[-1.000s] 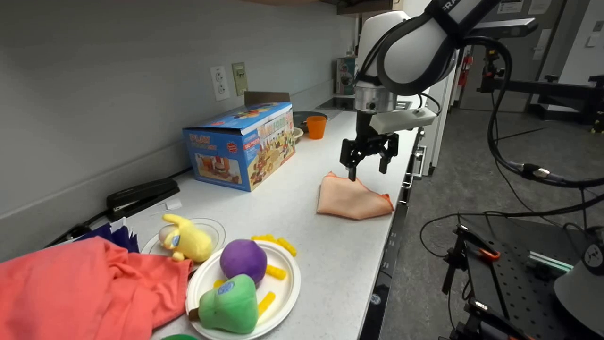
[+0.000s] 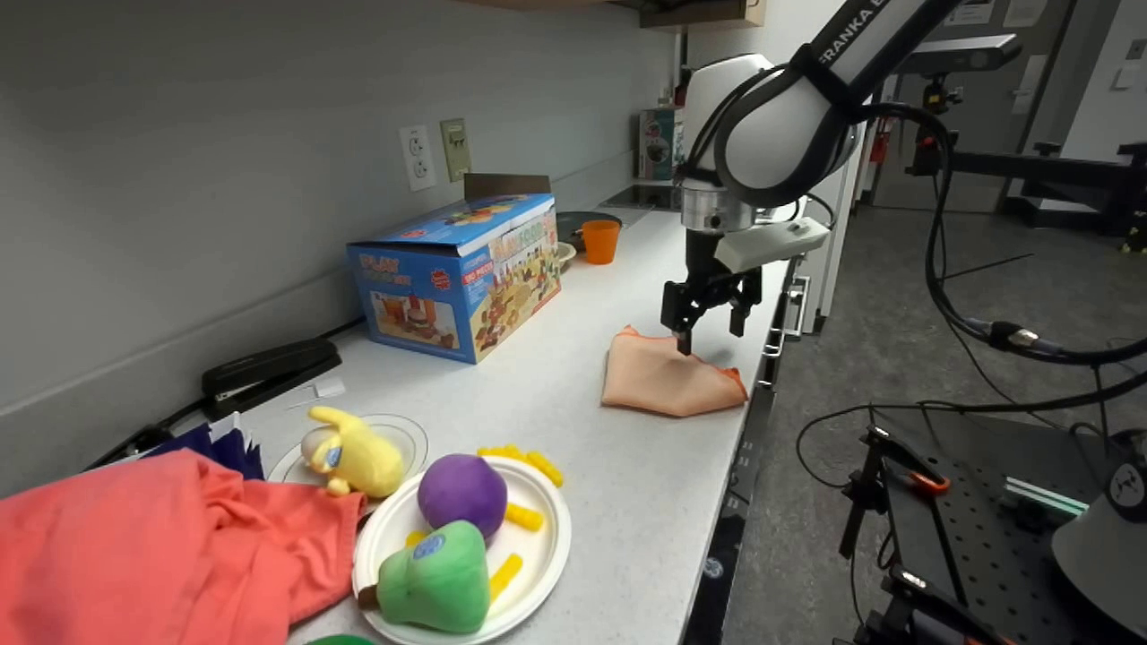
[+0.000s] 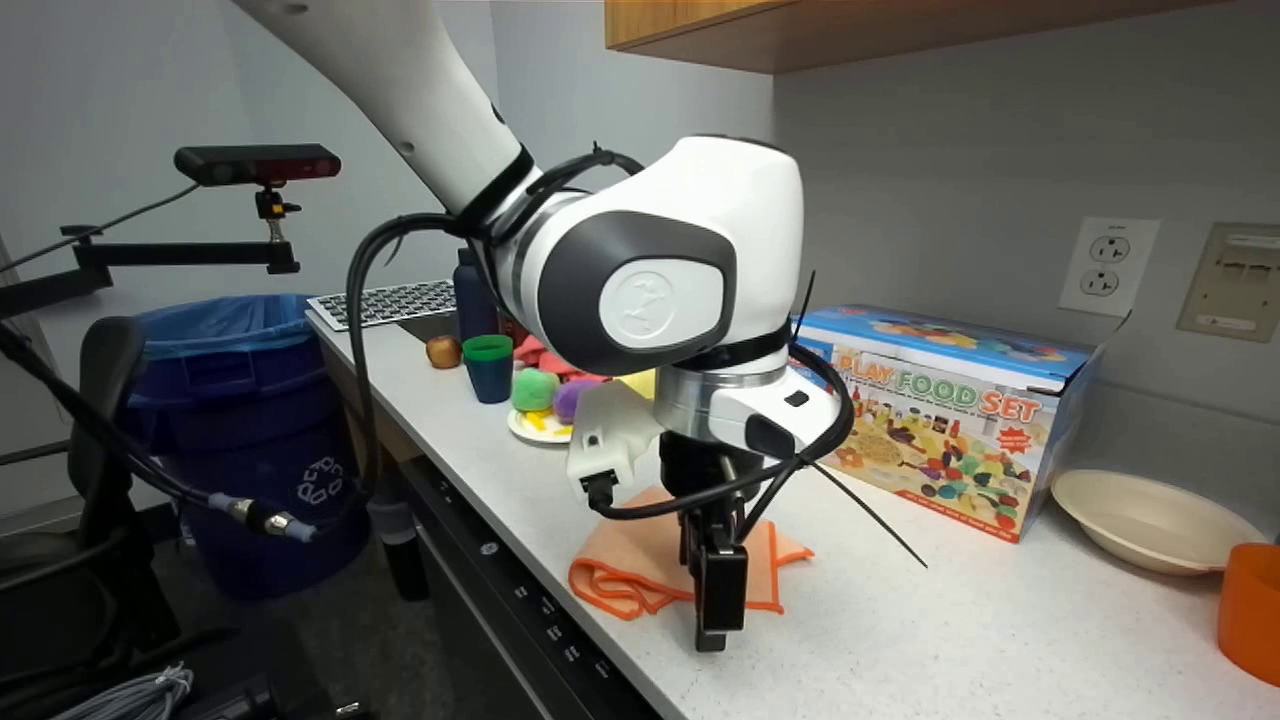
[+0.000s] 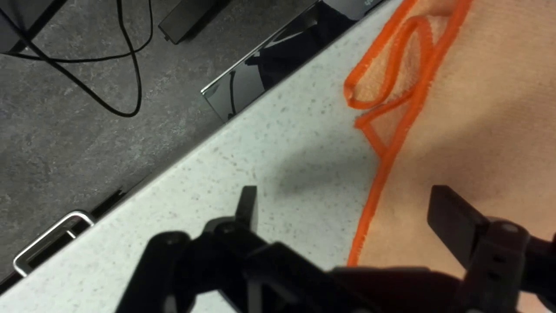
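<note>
A folded peach cloth (image 2: 668, 378) with an orange hem lies on the counter near its front edge. Just above the cloth's far edge hangs my gripper (image 2: 711, 329), its fingers open and nothing between them. In the wrist view, the cloth (image 4: 500, 120) fills the right side; one finger (image 4: 454, 219) is over the fabric and the other finger (image 4: 247, 208) is over bare counter, with the orange hem running between them. From exterior view 2, the gripper (image 3: 716, 624) stands in front of the cloth (image 3: 636, 558) and hides part of it.
A play food box (image 2: 457, 279) stands by the wall, with an orange cup (image 2: 601, 242) beyond it. Closer in are a white plate (image 2: 554, 559) of plush food and a red cloth (image 2: 161, 548). The counter drops off at the front edge; the surface around the peach cloth is clear.
My gripper has come down and moved slightly to the right in exterior view 1, closer to the peach cloth. The cloth has stayed in place.
</note>
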